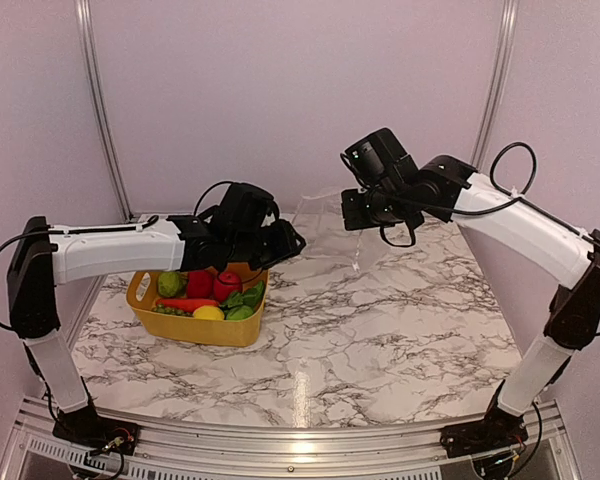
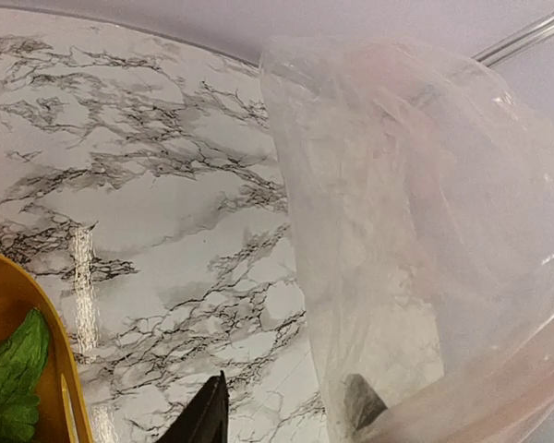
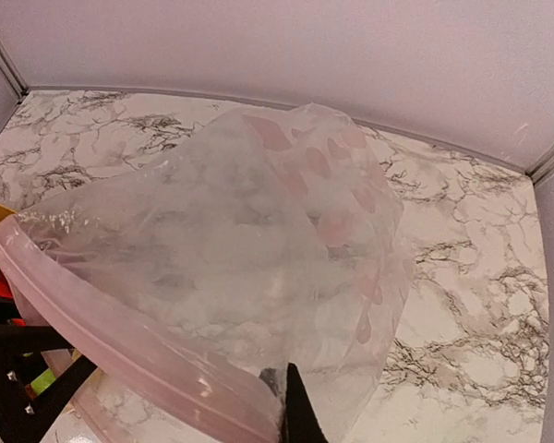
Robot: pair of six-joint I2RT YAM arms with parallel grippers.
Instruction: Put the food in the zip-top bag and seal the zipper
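Note:
The clear zip top bag [image 1: 326, 238] with a pink zipper strip [image 3: 134, 341] hangs above the table between the arms. My right gripper [image 1: 352, 212] is shut on the bag at its pink strip. My left gripper [image 1: 292, 246] is open beside the bag's left end; one finger [image 2: 358, 402] shows hazily through the plastic and the other finger [image 2: 208, 415] is clear of it. Food sits in the yellow basket [image 1: 195, 330]: a carrot [image 1: 186, 303], a yellow lemon-like piece [image 1: 208, 313], leafy greens [image 1: 246, 299], red pieces and green ones. No food shows inside the bag.
The basket stands at left, partly under my left arm. Marble-patterned table [image 1: 400, 340] is bare in the middle and on the right. Pale walls [image 1: 290, 100] enclose the back and sides.

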